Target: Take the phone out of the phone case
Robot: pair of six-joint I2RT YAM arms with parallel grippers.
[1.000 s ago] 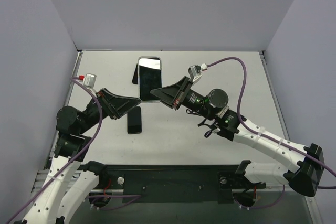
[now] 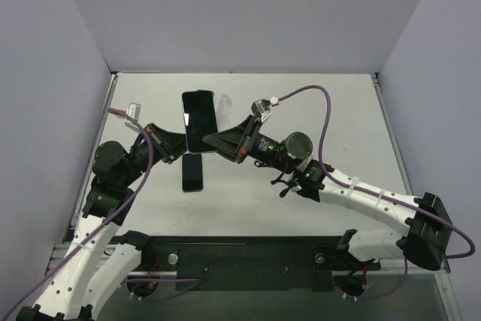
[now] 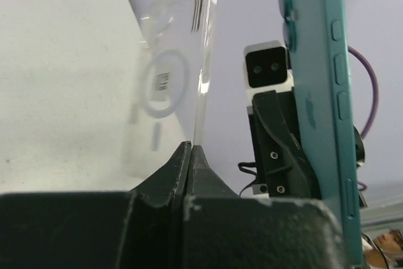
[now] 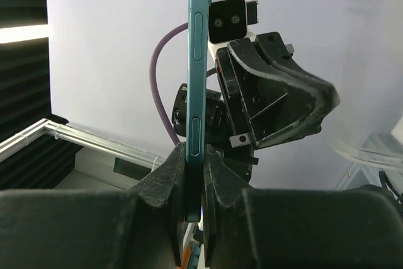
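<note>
The phone shows its dark screen in the top view and its teal back and side in the left wrist view. My right gripper is shut on its lower end. A clear case stands apart from the phone in the left wrist view, its lower edge meeting the fingertips of my left gripper, which is shut on that thin edge. From above, part of the clear case peeks out right of the phone, the rest hidden under it. The left fingers are just left of the phone's lower end.
A black slab-shaped object lies on the white table just in front of the held phone. Another dark object is almost wholly hidden behind the phone's top. The table's right half is clear apart from my right arm.
My right arm and the phone have shifted left, while my left gripper has moved down and toward the back. The clear rim seen around the phone earlier has come away, and the case now shows separately at its right.
</note>
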